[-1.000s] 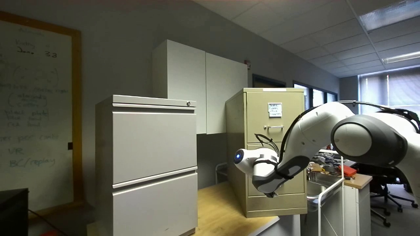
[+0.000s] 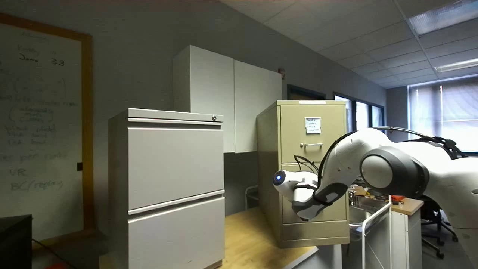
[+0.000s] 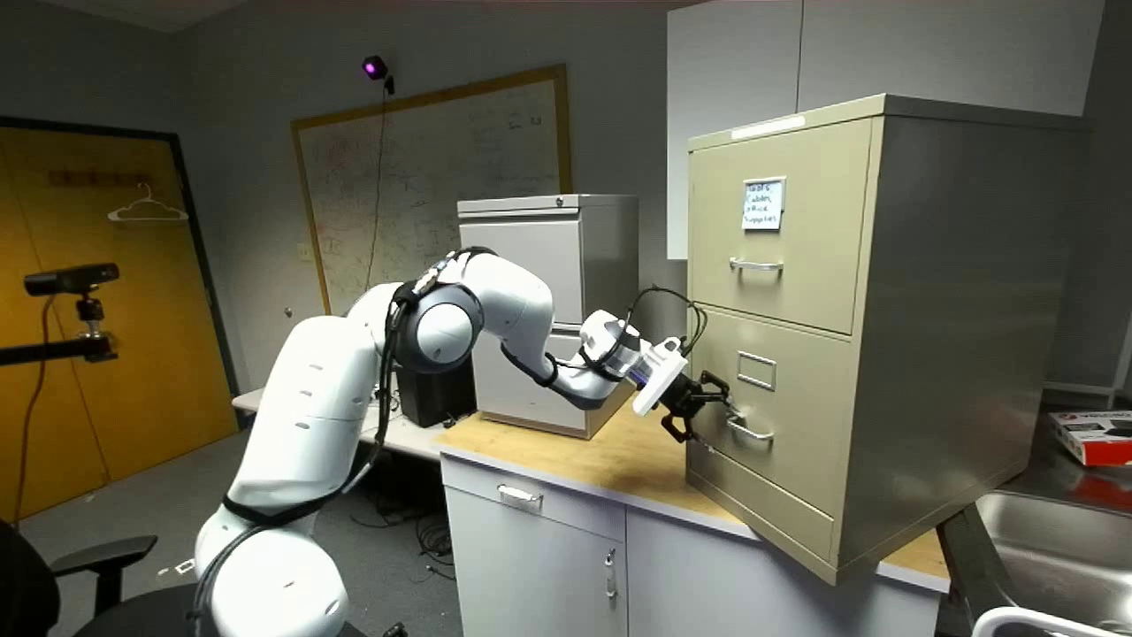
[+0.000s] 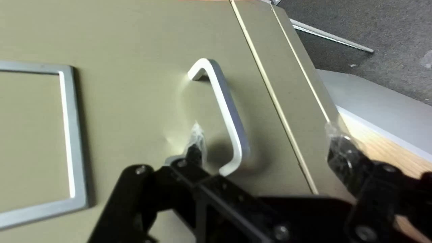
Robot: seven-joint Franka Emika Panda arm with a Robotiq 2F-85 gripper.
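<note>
The tan filing cabinet [image 3: 955, 318] has its drawers shut. On its lower drawer [image 3: 791, 372] is a silver handle [image 4: 228, 109], also showing in exterior view 2 just beyond the gripper. My black gripper [image 3: 713, 418] faces that drawer, open, with no object gripped. In the wrist view the left finger [image 4: 194, 156] lies beside one end of the handle, near the drawer front, and the right finger [image 4: 344, 156] is well away past the drawer's lower seam. The handle lies across the gap, closer to the left finger; contact cannot be told. Exterior view 1 has the gripper mostly hidden behind the wrist.
A grey two-drawer cabinet [image 2: 174, 166] stands on the same wooden counter [image 3: 531, 446]. An empty label frame [image 3: 756, 371] is above the lower handle; a labelled drawer [image 3: 785, 212] is over it. The sink [image 3: 1051, 552] lies right of the tan cabinet.
In exterior view 1 the wrist has shifted slightly right and the forearm and elbow have moved left and a little lower. The cabinet's drawers look unchanged.
</note>
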